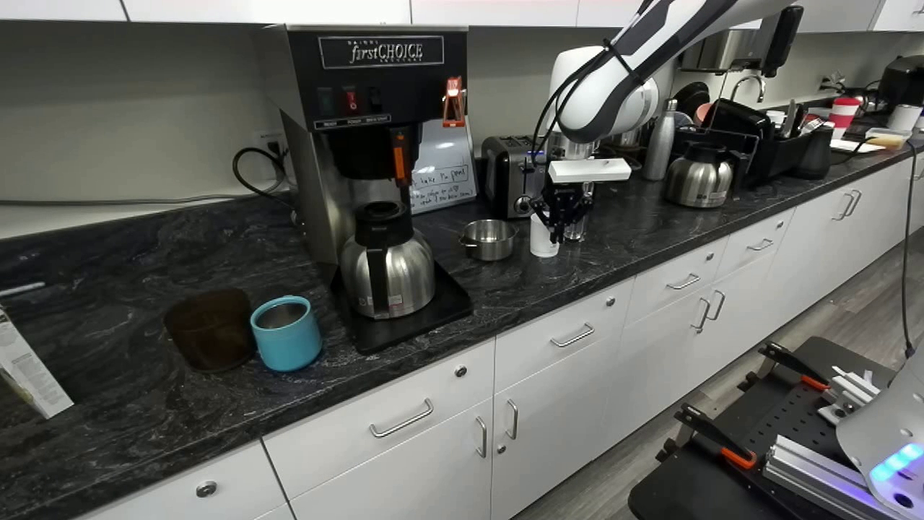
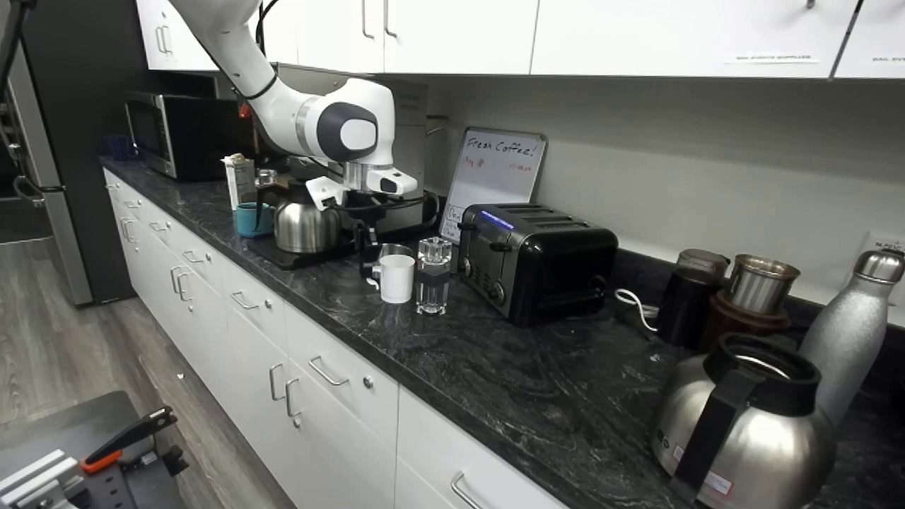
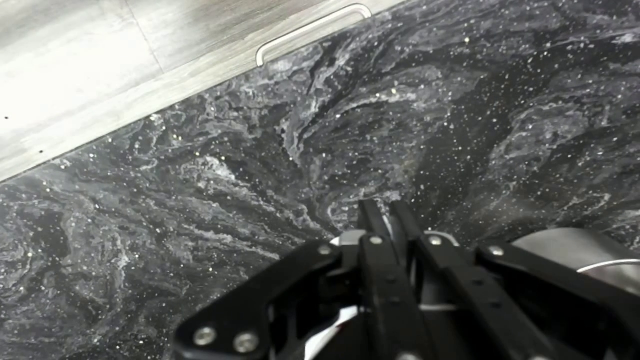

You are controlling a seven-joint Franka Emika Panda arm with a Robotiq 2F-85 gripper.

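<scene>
A white mug (image 2: pixel 396 279) stands upright on the dark counter, its handle on the left side in exterior view 2. My gripper points down at it with its fingers drawn close together. A thin strip of white shows between them in the wrist view, apparently the handle, while most of the mug is hidden under the fingers. Exterior view 1 has the gripper (image 1: pixel 560 232) low over the right side of the mug (image 1: pixel 543 237), partly covering it.
A clear glass grinder (image 2: pixel 433 276) stands close beside the mug, and the toaster (image 2: pixel 534 259) is behind. A small steel bowl (image 1: pixel 489 240) sits near the coffee maker's carafe (image 1: pixel 390 273). A teal mug (image 1: pixel 286 334) is farther left. Bare counter lies toward the front edge.
</scene>
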